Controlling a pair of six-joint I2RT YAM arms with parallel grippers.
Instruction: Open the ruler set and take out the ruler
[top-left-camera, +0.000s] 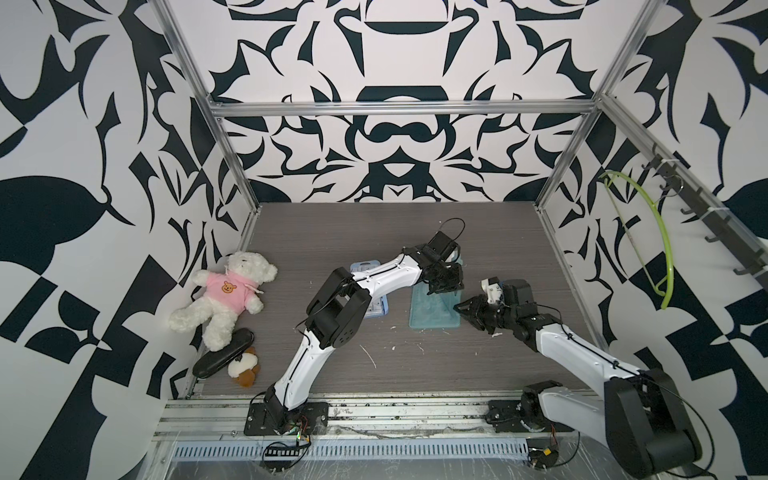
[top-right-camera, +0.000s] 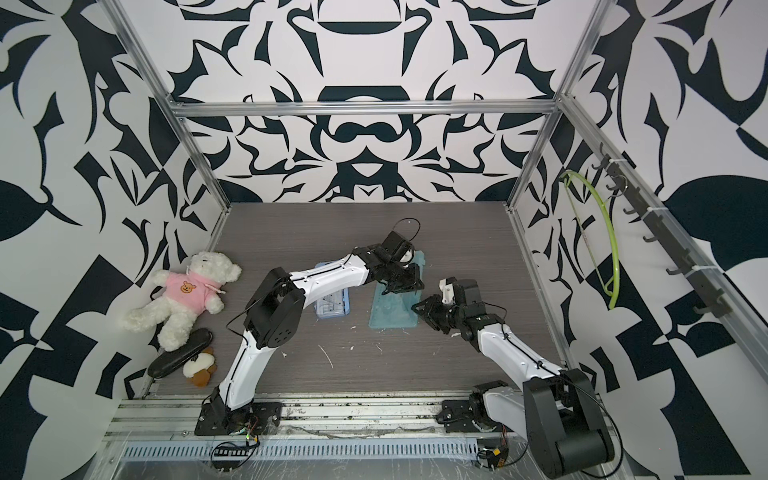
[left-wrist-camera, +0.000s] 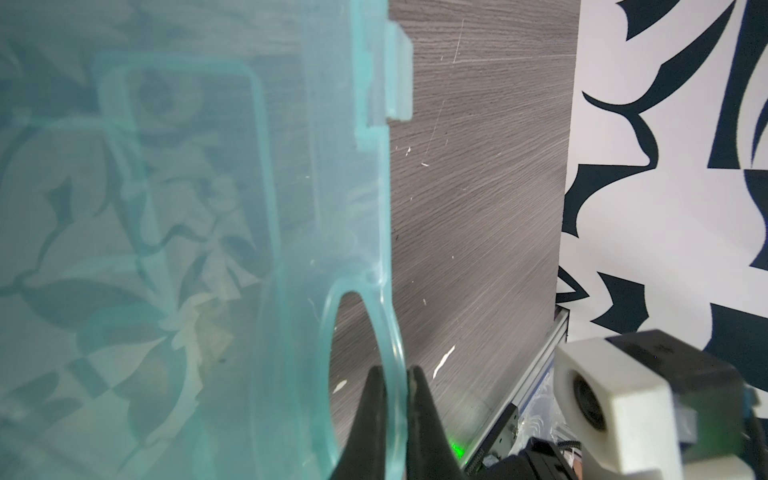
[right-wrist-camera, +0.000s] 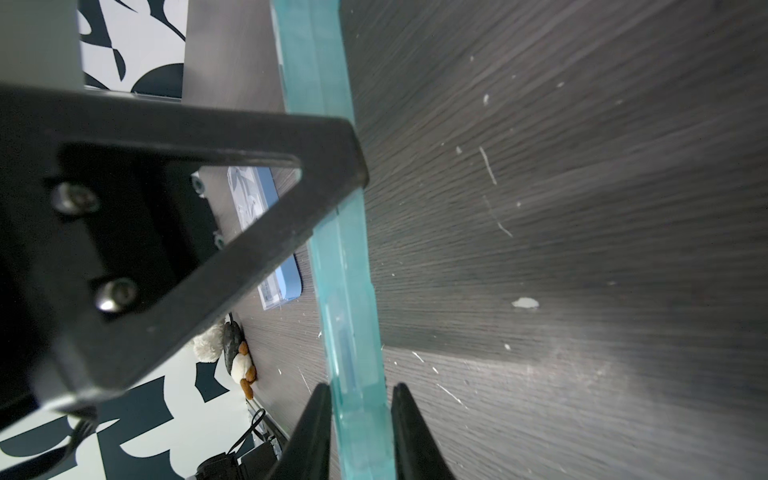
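Note:
A teal translucent case (top-left-camera: 432, 312) (top-right-camera: 390, 313) is in the middle-right of the work area. My left gripper is shut on the rim of its handle loop, with the clear case body (left-wrist-camera: 192, 200) filling much of the left wrist view. In the right wrist view the case (right-wrist-camera: 344, 304) appears edge-on, running between the fingers of my right gripper, which are part open around its narrow edge; whether they touch it cannot be told.
A blue-and-clear box (top-left-camera: 376, 308) lies left of the case, partly under the left arm. A white teddy bear (top-left-camera: 228, 292), a black oblong pouch (top-left-camera: 220, 356) and a small brown-white plush (top-left-camera: 244, 368) lie at the left. The back of the table is clear.

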